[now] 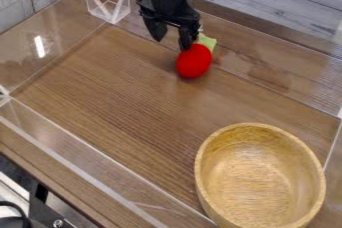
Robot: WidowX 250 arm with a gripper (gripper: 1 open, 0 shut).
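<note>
My black gripper point(171, 32) hangs at the top middle of the camera view, its fingers open, just left of and above a red oval object point(194, 61) lying on the wooden table. A small light green object point(207, 42) sits behind the red one, partly hidden by it and close by the right finger. Nothing clearly shows between the fingers.
A large yellow bowl point(259, 182) fills the lower right of the table. A clear plastic piece point(108, 7) stands at the back left. The table's middle and left are bare.
</note>
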